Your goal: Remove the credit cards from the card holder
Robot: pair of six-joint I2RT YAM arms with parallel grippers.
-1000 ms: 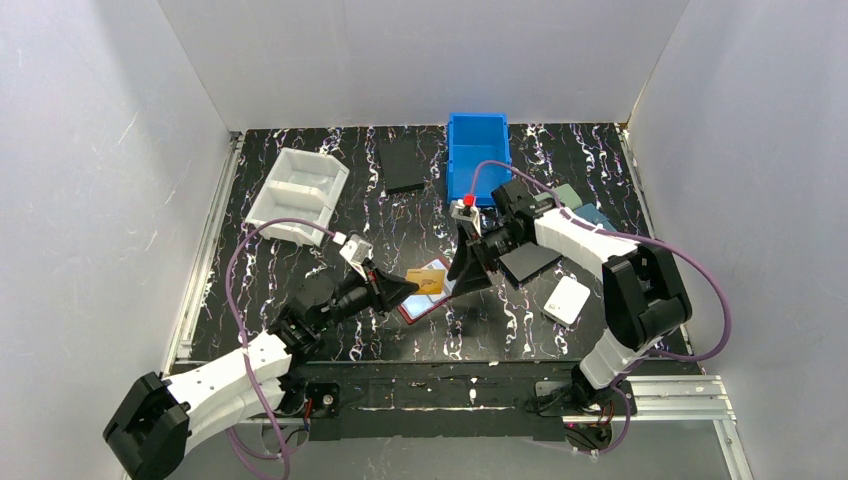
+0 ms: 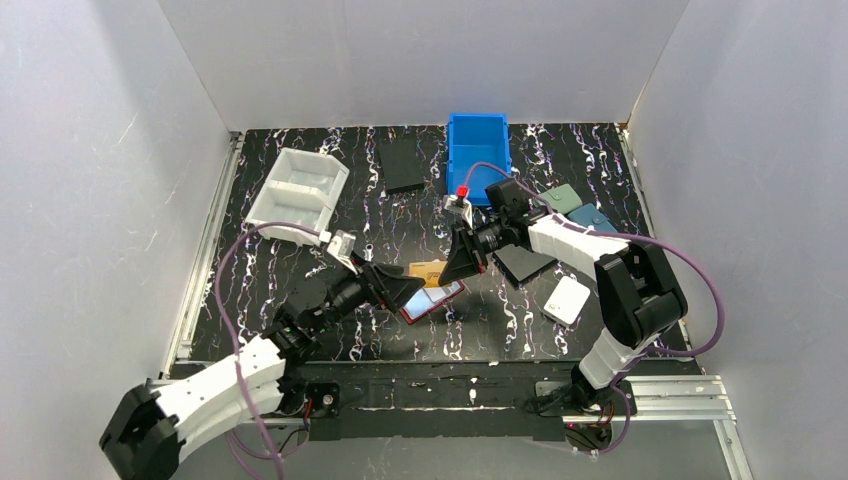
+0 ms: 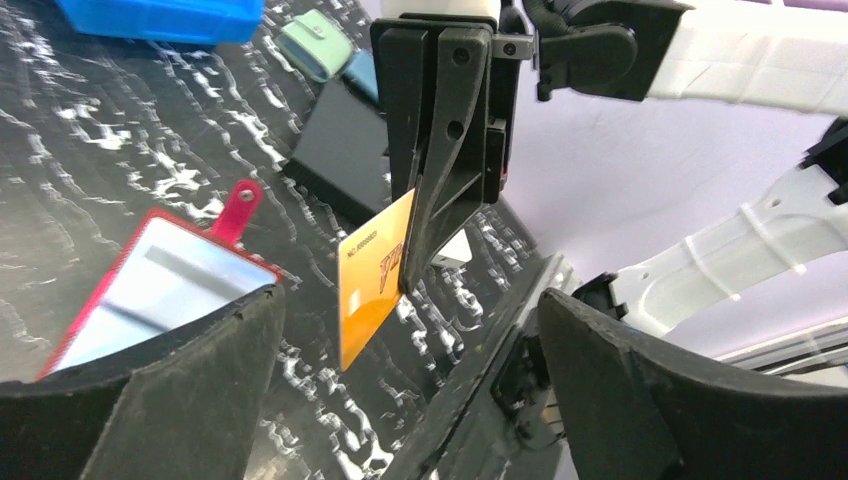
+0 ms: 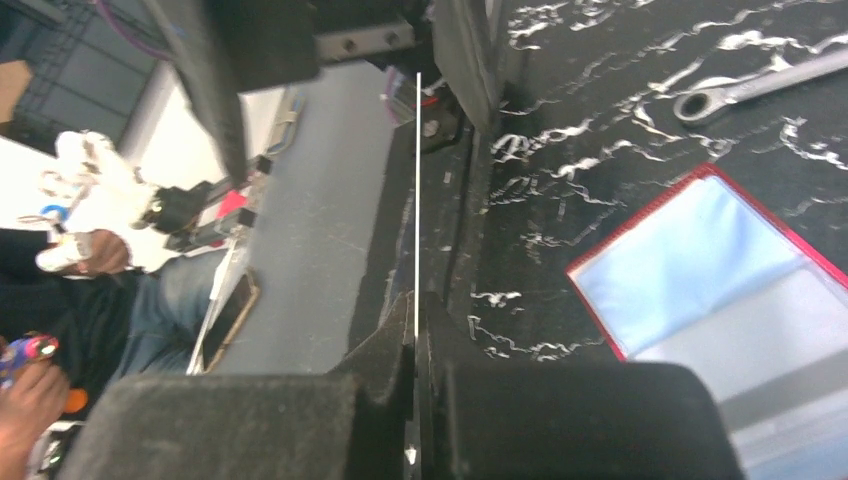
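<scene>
An orange card (image 2: 427, 271) is pinched upright in my right gripper (image 2: 456, 268), seen face-on in the left wrist view (image 3: 370, 280) and edge-on as a thin line in the right wrist view. My left gripper (image 2: 404, 286) stands open just left of the card, its two fingers spread with nothing between them. Below both grippers the red-rimmed card holder (image 2: 425, 305) lies on the marble table, its clear pockets facing up; a red tab shows in the left wrist view (image 3: 237, 213).
A white divided bin (image 2: 297, 190) stands back left, a blue bin (image 2: 478, 145) at the back. Dark pads (image 2: 400, 165), green and blue cases (image 2: 590, 220) and a white object (image 2: 566, 300) lie around. A wrench (image 4: 760, 85) shows in the right wrist view.
The card has passed from my left gripper to my right, which moved in from the right and shut on it. My left gripper has opened.
</scene>
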